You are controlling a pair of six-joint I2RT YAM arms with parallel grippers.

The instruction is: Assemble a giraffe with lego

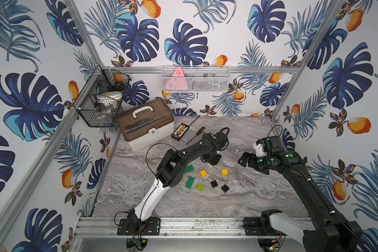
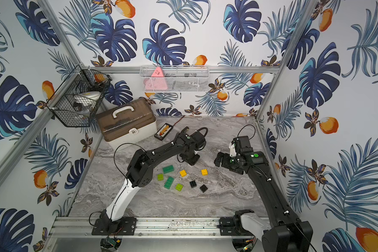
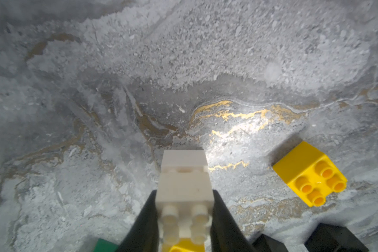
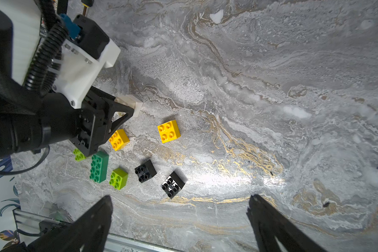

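Observation:
Low at the bottom centre of the left wrist view, a white brick piece [image 3: 184, 184] with studs and a stepped side stands between the fingers of my left gripper. Both fingers [image 3: 223, 214] lie close along its sides; whether they press on it cannot be made out. A yellow brick [image 4: 168, 131] rests apart to the right, and another yellow brick [image 4: 118, 139] is near the left gripper. Further forward lie two black bricks [image 4: 145, 171], lime bricks [image 4: 118, 178] and dark green bricks [image 4: 98, 166]. My right gripper is open and empty, over bare table.
A brown-lidded toolbox [image 1: 145, 121] occupies the back left, with a small dark tray [image 1: 180, 131] beside it. A wire basket [image 1: 196, 79] hangs on the back wall. The table at the right is clear.

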